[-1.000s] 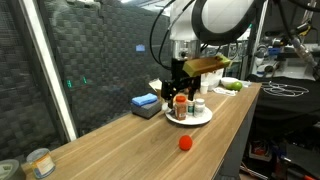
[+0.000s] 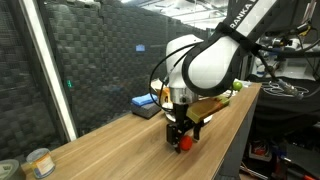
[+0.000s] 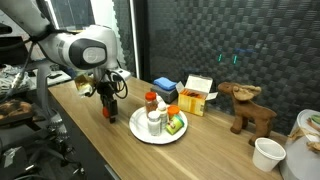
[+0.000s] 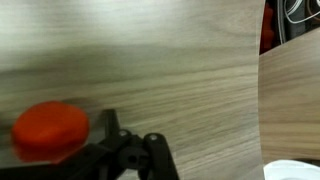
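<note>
A small round red object (image 2: 185, 144) rests on the wooden table, near its front edge. Down at it is my open gripper (image 2: 184, 136), its dark fingers partly covering the object in both exterior views. The gripper (image 3: 106, 104) points downward, with some red (image 3: 107, 113) showing between its fingers. In the wrist view the red object (image 4: 50, 130) fills the lower left, and a dark finger (image 4: 138, 155) stands just right of it. The other finger is not clear there; whether either touches the object I cannot tell.
A white plate (image 3: 168, 138) holding bottles, white containers and other items stands close to the gripper. Behind it are a blue box (image 3: 164, 88) and a yellow-white carton (image 3: 197, 96). A brown toy animal (image 3: 250, 112) and a white cup (image 3: 268, 153) stand farther along. Bare table lies between.
My gripper has come down from above the table beside the plate to the red object, now partly covering it. The red object appears in the same place.
</note>
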